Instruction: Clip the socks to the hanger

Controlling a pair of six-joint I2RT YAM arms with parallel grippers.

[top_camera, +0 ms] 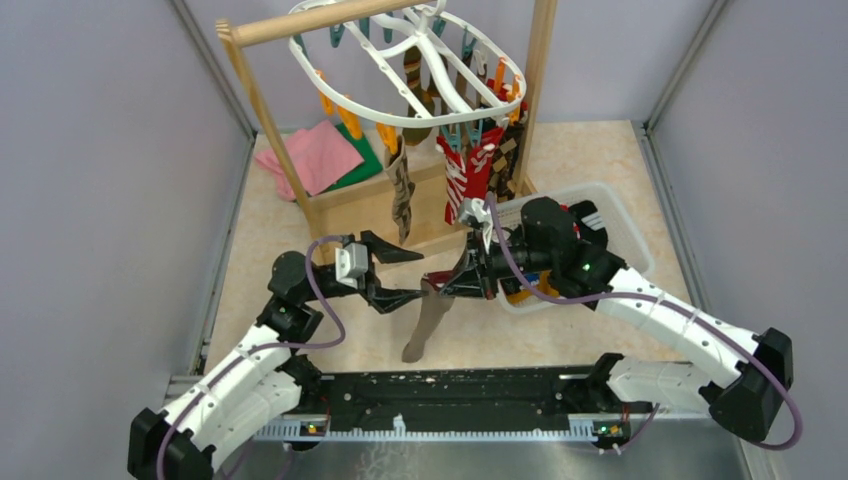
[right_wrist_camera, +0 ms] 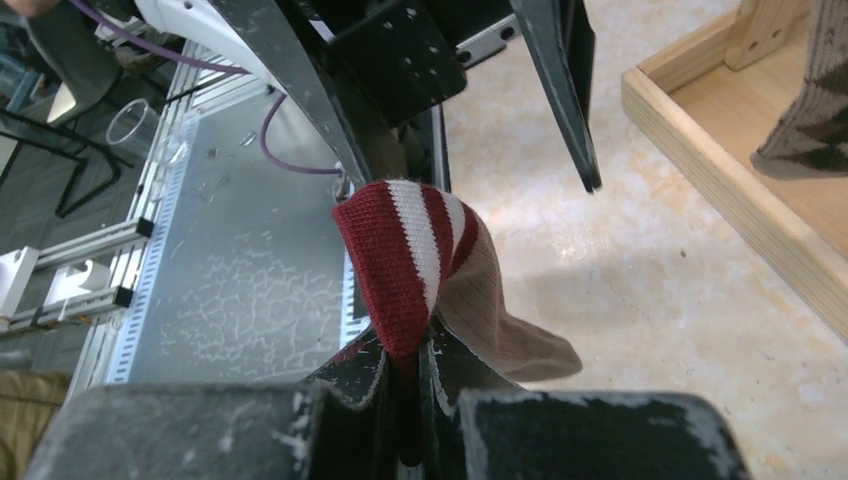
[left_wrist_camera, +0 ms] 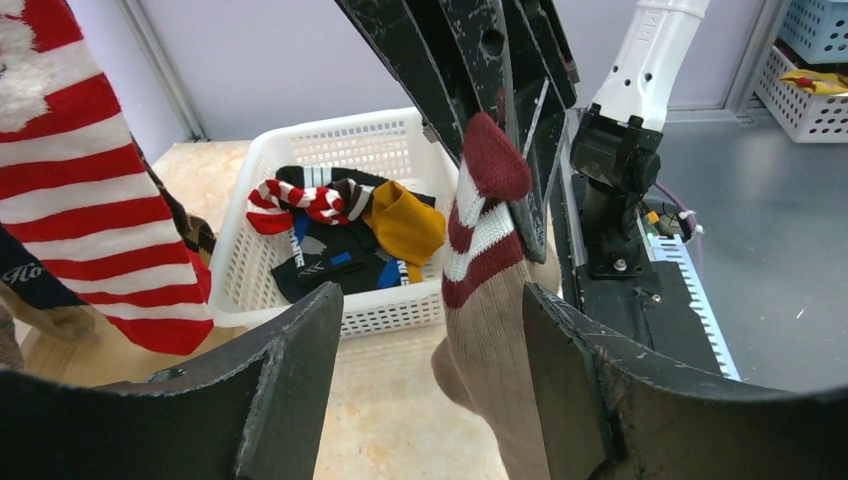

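A taupe sock point(top_camera: 426, 325) with a maroon-and-white striped cuff point(right_wrist_camera: 395, 255) dangles from my right gripper point(top_camera: 445, 288), which is shut on that cuff. My left gripper point(top_camera: 405, 276) faces it with fingers open; in the left wrist view the sock point(left_wrist_camera: 490, 340) sits between and just beyond those fingertips. The white hanger point(top_camera: 372, 115) carries orange and teal clips, with several socks clipped, among them a red striped one point(left_wrist_camera: 100, 230) and a patterned one point(top_camera: 398, 190).
A white basket point(top_camera: 635, 240) of socks stands at the right. The wooden stand's tray point(right_wrist_camera: 700, 160) borders the bare table behind the grippers. Pink and green cloths point(top_camera: 310, 155) lie at back left.
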